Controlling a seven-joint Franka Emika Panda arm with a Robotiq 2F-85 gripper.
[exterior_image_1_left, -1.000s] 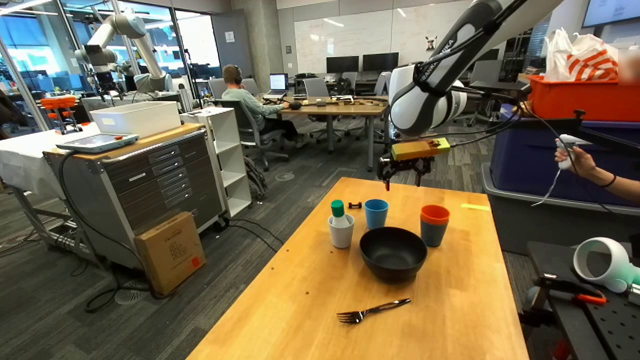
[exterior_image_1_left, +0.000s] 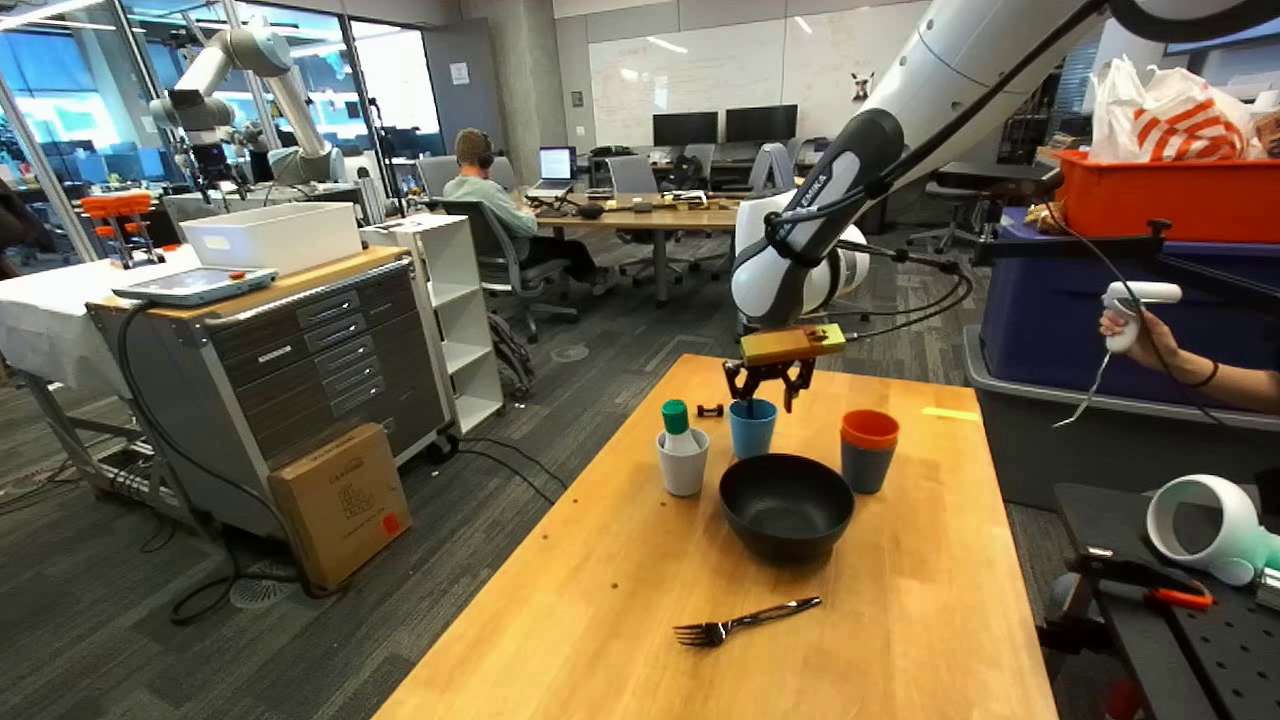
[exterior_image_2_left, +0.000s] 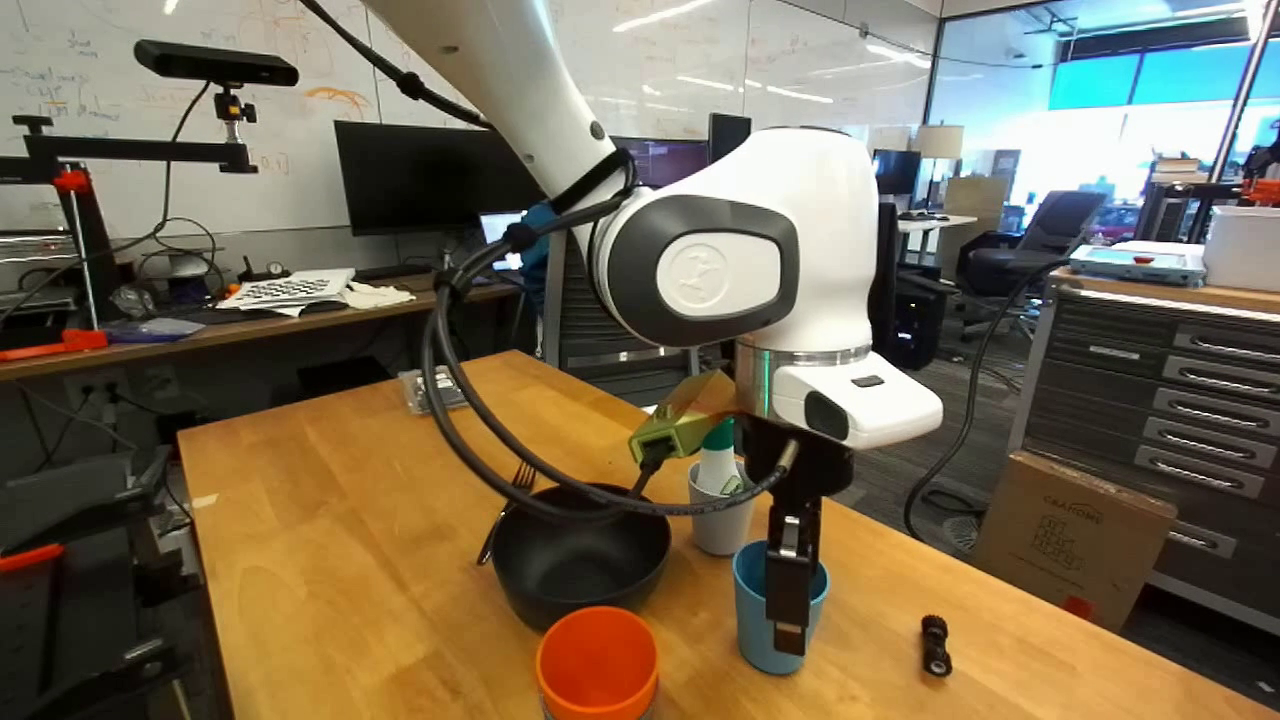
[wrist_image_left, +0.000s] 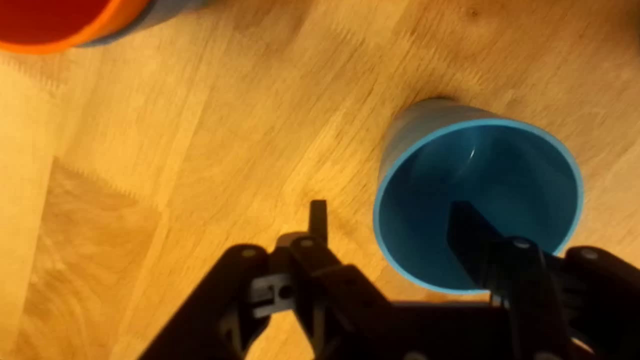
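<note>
A blue cup (exterior_image_1_left: 752, 434) stands upright on the table, behind the black bowl. My gripper (exterior_image_1_left: 769, 400) is at its rim, pointing down, with the fingers apart. In the wrist view one finger (wrist_image_left: 471, 240) reaches over the mouth of the blue cup (wrist_image_left: 414, 135), while the other finger (wrist_image_left: 318, 222) is outside, over bare wood. The cup wall lies between the two fingers, with a gap on the outer side. Exterior view 2 has the near finger (exterior_image_2_left: 788, 588) in front of the cup's mouth.
The black bowl (exterior_image_1_left: 786, 510) is close in front of the cup. A white cup (exterior_image_1_left: 681, 466) holding a green-capped bottle (exterior_image_1_left: 675, 420) stands to one side, stacked orange and grey cups (exterior_image_1_left: 869, 450) to the other. A small black object (exterior_image_2_left: 936, 646) and a fork (exterior_image_1_left: 746, 622) lie on open tabletop.
My gripper has come down and leftward in exterior view 1, from above the table's far edge to the blue cup's rim. The cups and bowl have stayed in place.
</note>
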